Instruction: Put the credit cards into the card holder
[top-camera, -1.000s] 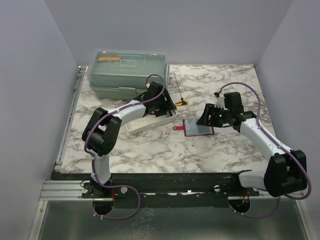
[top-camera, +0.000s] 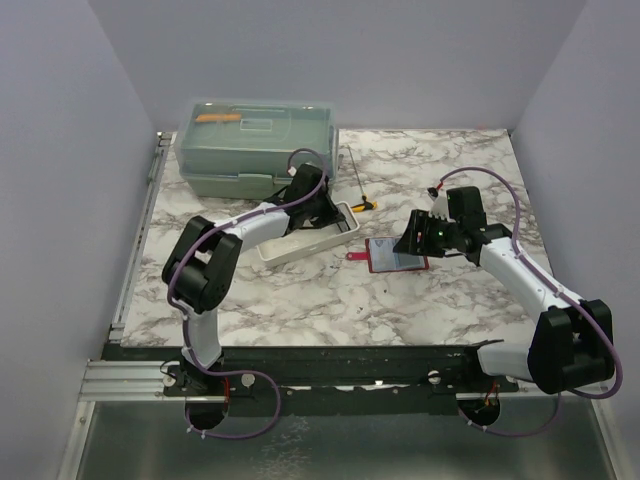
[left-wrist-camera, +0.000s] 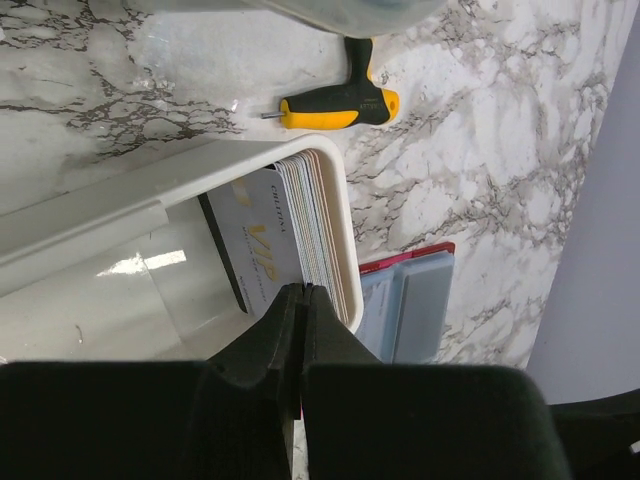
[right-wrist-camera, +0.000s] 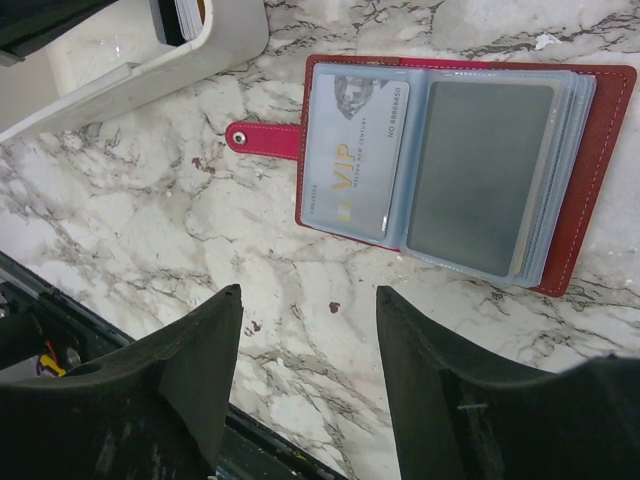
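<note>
A white plastic box (left-wrist-camera: 135, 170) holds a stack of cards (left-wrist-camera: 255, 225) at its right end, a silver VIP card facing up. My left gripper is shut with its tips at the lower part of that stack; whether a card is between them I cannot tell. The red card holder (right-wrist-camera: 575, 180) lies open right of the box, a VIP card (right-wrist-camera: 350, 160) in its left clear sleeve and the right sleeve (right-wrist-camera: 478, 170) showing grey. My right gripper hangs over the table near the holder, fingers apart, nothing between them.
A large green translucent case (top-camera: 255, 150) stands behind the box. A yellow-black T-handle screwdriver (left-wrist-camera: 335, 105) lies just behind the box. The marble table (top-camera: 450, 310) is clear in front of the holder.
In the top view, my left gripper's fingers were more spread a second ago and are now closed over the box's right end. The right arm looks unchanged.
</note>
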